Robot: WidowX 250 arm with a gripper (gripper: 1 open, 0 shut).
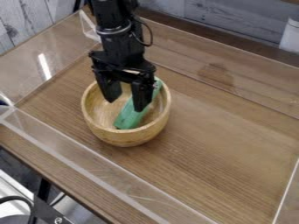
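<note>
My black gripper (128, 87) hangs open over a round wooden bowl (126, 136), its fingers reaching down at the bowl's back part. In the bowl lies a long green object (132, 114), slanting from the back right toward the front. Its back end is partly behind the right finger. I cannot tell whether the fingers touch it.
The wooden tabletop (216, 162) is clear to the right and front. A white cylinder (291, 33) stands at the back right corner. Cables lie beyond the table's edge at the lower left.
</note>
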